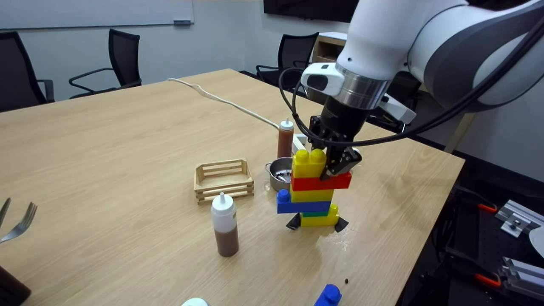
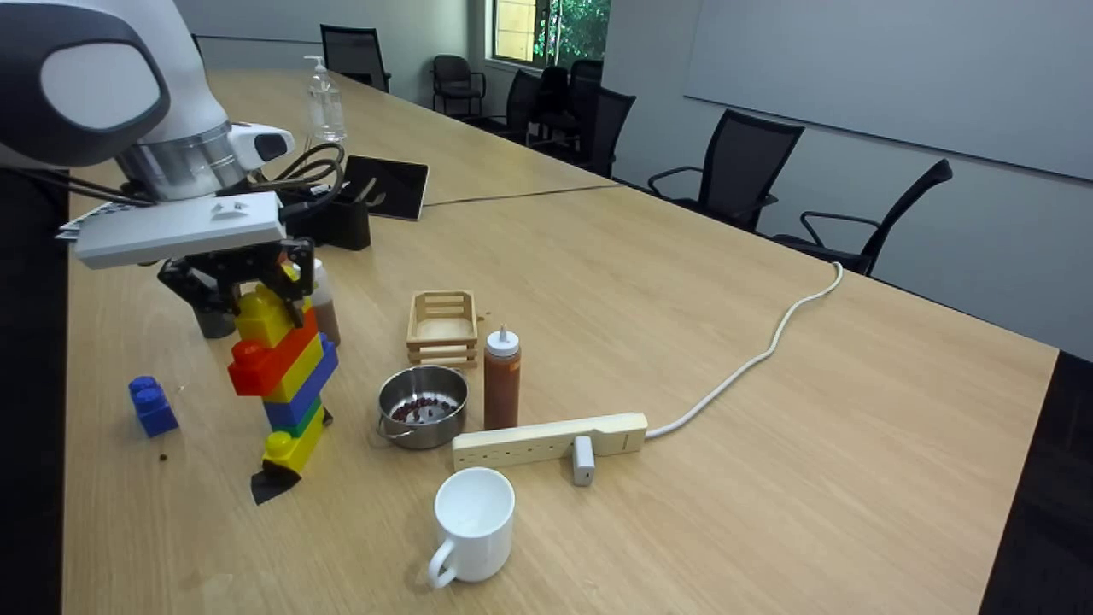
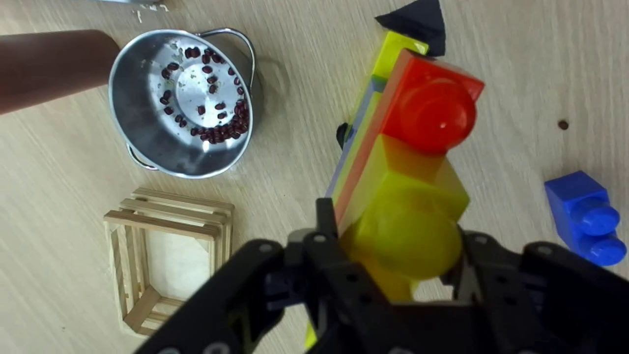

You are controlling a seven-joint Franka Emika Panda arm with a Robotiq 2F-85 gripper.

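A tower of stacked toy bricks stands on the table, with a yellow brick (image 1: 309, 162) on top, a red brick (image 1: 342, 181) under it, then yellow, blue, green and yellow bricks. Black pieces stick out at its base. Around the top yellow brick, my gripper is part open, its fingers (image 3: 325, 215) on opposite sides of the brick. Whether both pads touch it is hard to see. In the wrist view the red brick's bare stud shows beyond the yellow one. A loose blue brick (image 3: 575, 215) lies apart on the table.
Beside the tower are a metal pot (image 2: 422, 407) holding dark red beans, a wooden crate (image 2: 442, 326), a red-brown sauce bottle (image 2: 502, 381) and a brown one (image 1: 225, 224). A power strip (image 2: 548, 441) and a white mug (image 2: 474, 523) stand farther off.
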